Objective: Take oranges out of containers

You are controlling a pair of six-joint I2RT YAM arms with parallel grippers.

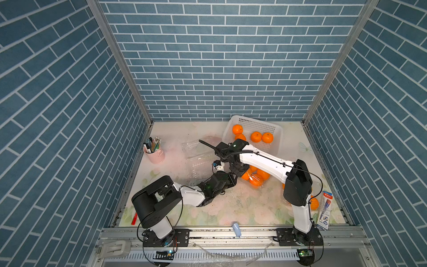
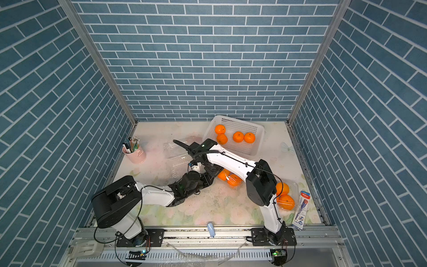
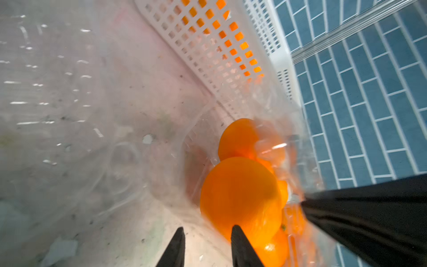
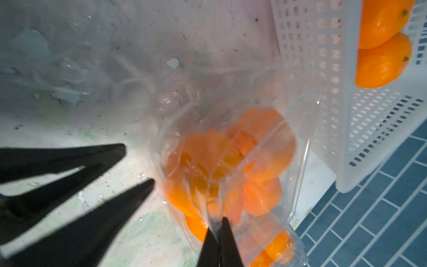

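Observation:
A clear plastic container (image 4: 302,178) of several oranges (image 3: 240,195) sits at centre, partly hidden by my right arm in both top views. My right gripper is shut on the film of the container's edge in the right wrist view. My left gripper is low beside the same container, fingers a little apart in its wrist view; what lies between them is hard to see. Behind, a white basket (image 1: 275,146) holds several oranges (image 2: 238,136).
Empty clear containers (image 1: 198,149) lie left of centre. A pink pen cup (image 1: 155,156) stands at left. Another container of oranges (image 2: 285,201) and a packet (image 2: 301,209) lie at right. The front middle of the table is mostly clear.

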